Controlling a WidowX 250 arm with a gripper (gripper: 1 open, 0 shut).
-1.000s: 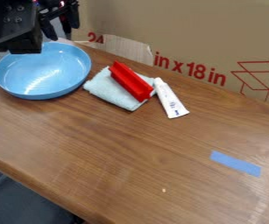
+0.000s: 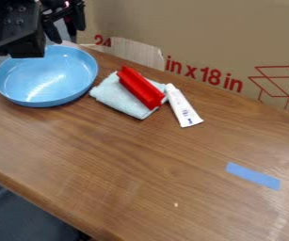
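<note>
My gripper (image 2: 34, 21) is at the top left, a dark shape above and partly over the back of a light blue round plate (image 2: 43, 77); its fingers are too dark and cropped to read clearly. To the right of the plate lies a folded pale cloth (image 2: 114, 96) with a red oblong object (image 2: 140, 87) resting on it. A white tube (image 2: 184, 107) lies just right of the cloth, slanted along the tabletop.
The wooden table (image 2: 134, 179) is clear across the front and middle, with a strip of blue tape (image 2: 252, 176) at the right. A cardboard box (image 2: 222, 47) stands along the back. The table's edge runs along the lower left.
</note>
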